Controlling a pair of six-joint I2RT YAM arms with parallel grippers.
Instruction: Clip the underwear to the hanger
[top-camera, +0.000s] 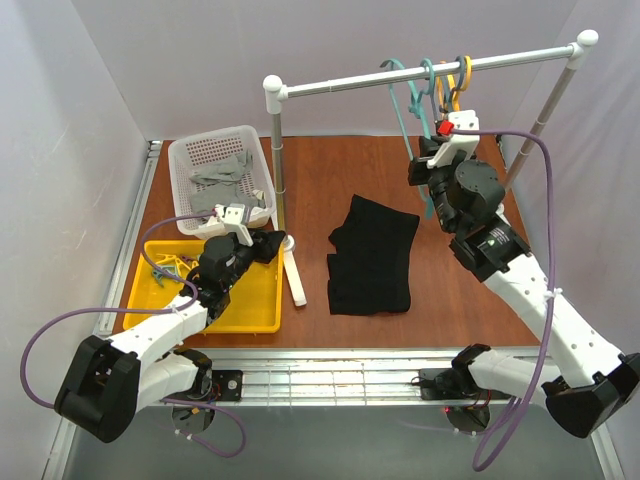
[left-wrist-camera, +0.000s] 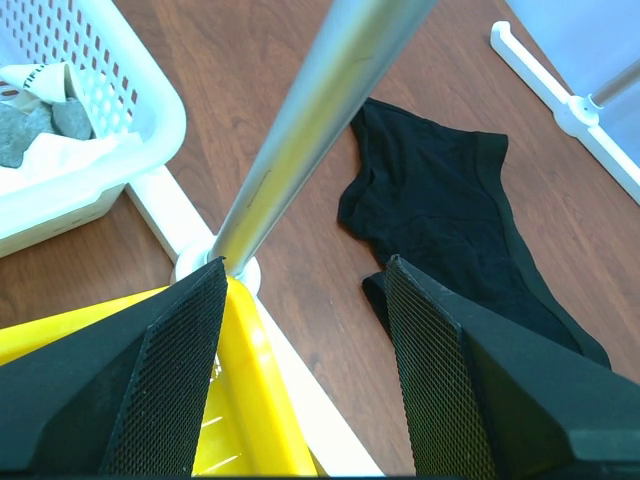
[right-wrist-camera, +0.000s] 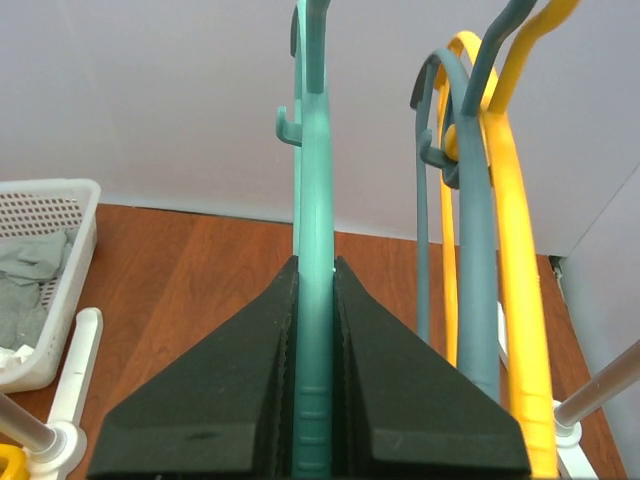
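Note:
The black underwear (top-camera: 372, 262) lies flat in the middle of the wooden table; the left wrist view shows it too (left-wrist-camera: 440, 220). My right gripper (top-camera: 430, 158) is raised at the rail, shut on a teal hanger (right-wrist-camera: 315, 180), with grey and yellow hangers (right-wrist-camera: 512, 300) hanging beside it. My left gripper (top-camera: 262, 242) is low over the right side of the yellow tray (top-camera: 255, 315), open with nothing between its fingers, next to the rack's left post (left-wrist-camera: 290, 140).
The rack's rail (top-camera: 350, 80) spans above the table. A white basket (top-camera: 180, 165) with grey cloths sits back left. Yellow and teal clips lie in the tray. The rack's foot (top-camera: 294, 280) stands beside the underwear.

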